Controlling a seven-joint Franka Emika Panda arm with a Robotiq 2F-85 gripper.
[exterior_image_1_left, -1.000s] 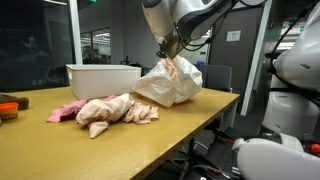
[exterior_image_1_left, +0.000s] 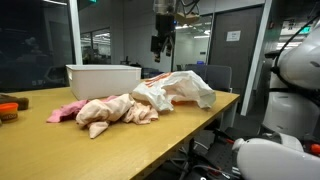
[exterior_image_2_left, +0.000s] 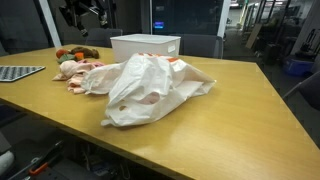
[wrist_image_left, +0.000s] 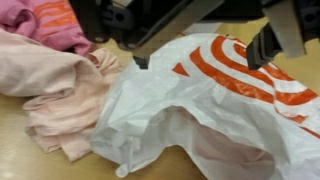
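My gripper (exterior_image_1_left: 163, 47) stands open above the table, apart from the bag and with nothing between its fingers. Beneath it, a crumpled white plastic bag (exterior_image_2_left: 150, 90) with red-orange stripes (wrist_image_left: 240, 72) spreads over the table. In the wrist view both fingers (wrist_image_left: 258, 48) are spaced wide, with the bag below them. Pale pink cloth (exterior_image_1_left: 103, 113) lies in a loose heap beside the bag, with a brighter pink cloth (wrist_image_left: 62, 26) behind it. Whether anything is inside the bag cannot be told.
A white lidded box (exterior_image_1_left: 103, 80) stands at the back of the table. Orange and dark items (exterior_image_1_left: 10, 105) sit at the far left end, near a grey tray (exterior_image_2_left: 18, 73). The table (exterior_image_2_left: 235, 110) is bare on the other side of the bag.
The bag's raised peak near my gripper has dropped, and the bag now lies lower and clear of the fingers. My gripper has risen slightly and its arm has turned.
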